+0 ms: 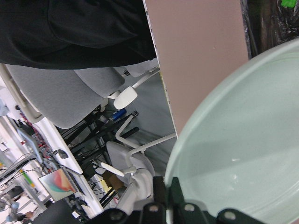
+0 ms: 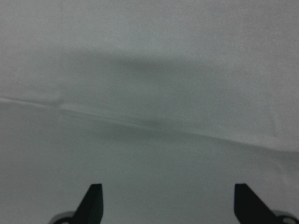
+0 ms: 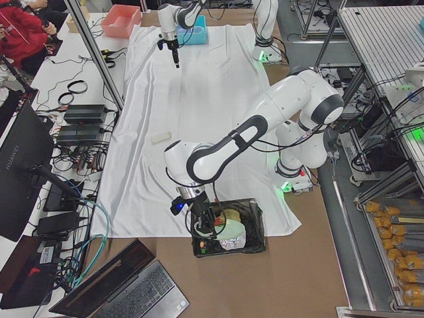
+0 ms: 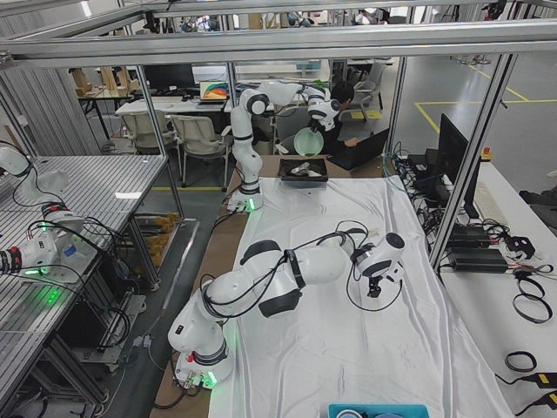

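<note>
A pale green bowl fills the right of the left wrist view, its rim between the fingers of my left gripper, which is shut on it. In the right camera view the bowl is tilted above a black bin, held by the left arm. In the left camera view that arm partly hides the bowl over the bin. My right gripper stands open over bare white cloth, with nothing between its fingers.
A foil-covered item and other items lie in the bin. A small pale block lies on the cloth. A blue container is at the far end, a laptop beside the bin. The cloth's middle is mostly clear.
</note>
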